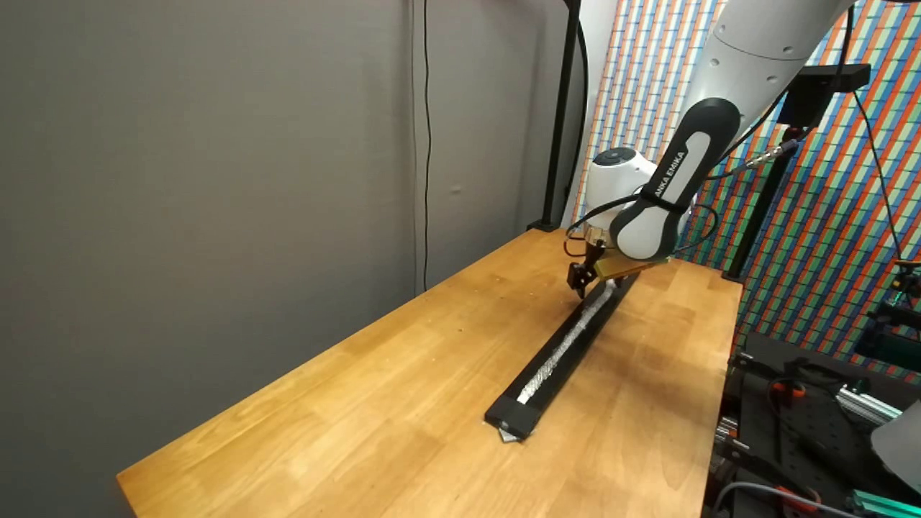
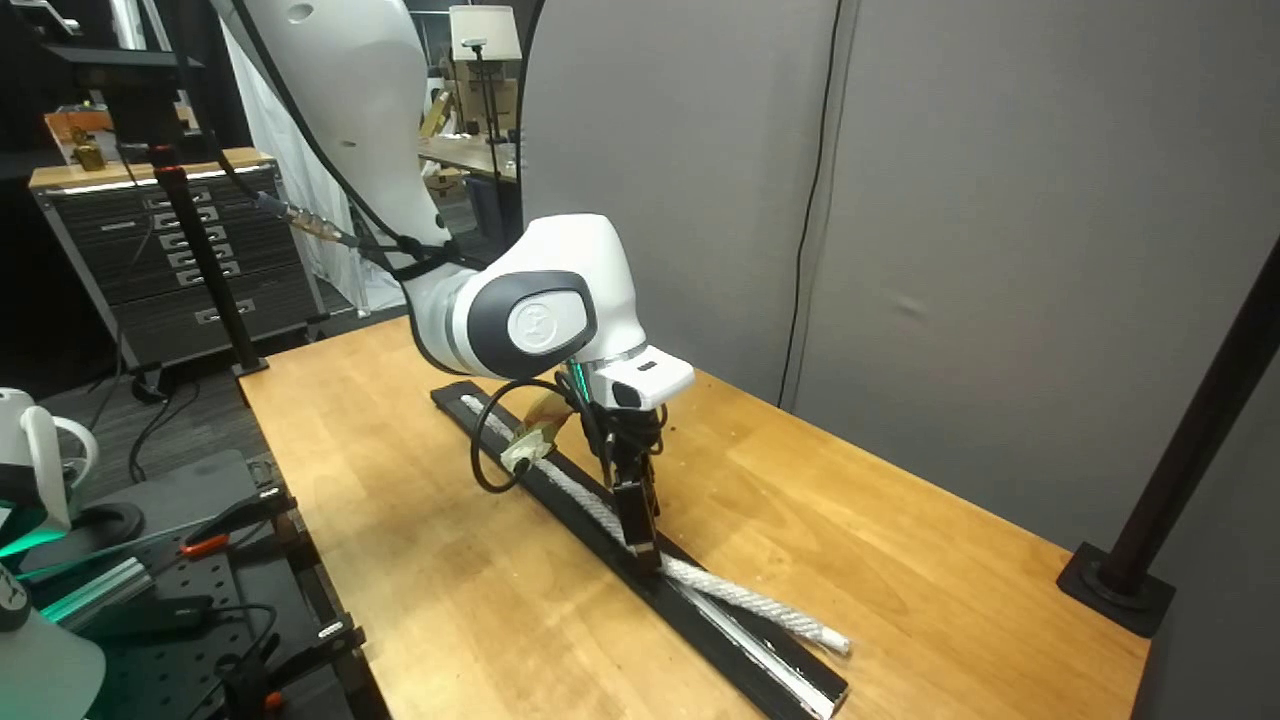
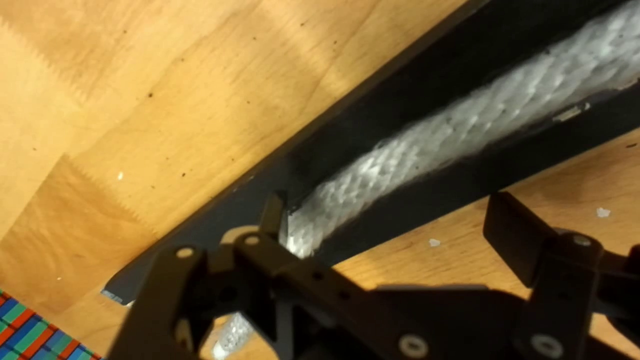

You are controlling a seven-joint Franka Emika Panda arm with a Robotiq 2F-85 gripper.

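A white braided rope lies along the groove of a long black channel. At the near end in exterior view 2, the rope's free end slants out over one side of the channel, leaving a bare stretch of groove beside it. Low over this end is my gripper, open, with a wide gap between its fingers. In the wrist view, one finger stands at the rope and the other finger over the bare wood beside the channel. Contact with the rope cannot be judged.
The wooden table is clear around the channel. Behind its far edge in exterior view 1 stands a grey partition. A black post rises from a table corner, and a cart with tools stands alongside the table.
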